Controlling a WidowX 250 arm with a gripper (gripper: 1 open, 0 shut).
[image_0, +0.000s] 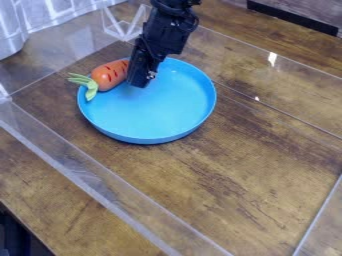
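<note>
A toy carrot (110, 74) with pale green leaves rests on the left rim area of a blue plate (160, 110). My black gripper (140, 74) reaches down from the top, right beside the carrot's upper end and over the back of the plate. It looks shut; nothing can be made out between its fingers, and its tips are dark and small in this view.
The wooden table (227, 190) is bare to the right of and in front of the plate. Clear plastic edging runs along the left, and a transparent item (11, 25) stands in the top-left corner.
</note>
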